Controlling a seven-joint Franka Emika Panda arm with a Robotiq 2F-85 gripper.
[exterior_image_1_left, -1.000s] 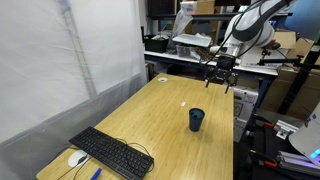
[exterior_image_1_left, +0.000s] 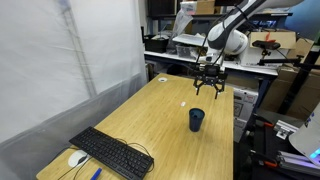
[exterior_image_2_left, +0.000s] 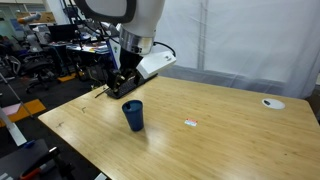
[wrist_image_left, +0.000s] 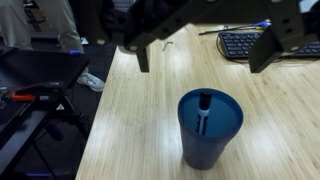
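A dark blue cup (exterior_image_1_left: 196, 120) stands upright on the wooden table, and it is also in exterior view 2. Seen from the wrist, a dark marker (wrist_image_left: 203, 112) leans inside the cup (wrist_image_left: 205, 150). My gripper (exterior_image_1_left: 209, 88) is open above the table, higher than the cup and apart from it. In the wrist view its fingers (wrist_image_left: 265, 50) are wide apart, and the cup appears below the space between them. Nothing is held.
A black keyboard (exterior_image_1_left: 112, 150) with its cable lies at the near left, beside a blue pen (exterior_image_1_left: 96, 174). A small white item (exterior_image_2_left: 190, 122) rests near the cup, and a white round object (exterior_image_2_left: 273, 104) lies farther off. Much of the table is clear.
My arm has come lower and slightly to the left in exterior view 1, bringing the gripper closer to the cup. The cup has stayed in place.
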